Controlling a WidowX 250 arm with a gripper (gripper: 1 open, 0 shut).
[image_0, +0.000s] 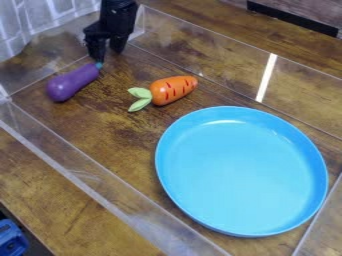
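My black gripper (104, 40) is at the top left of the camera view, pointing down just above and behind a purple toy eggplant (70, 84); whether its fingers are open or shut is hard to make out. The eggplant lies on the wooden surface. An orange toy carrot (173, 89) with pale green leaves lies to its right. A large blue plate (241, 170) sits at the lower right.
Clear plastic walls border the wooden work area (94, 160) at the left and front. A blue object (8, 240) shows at the bottom left corner. The wood behind the carrot is mostly clear.
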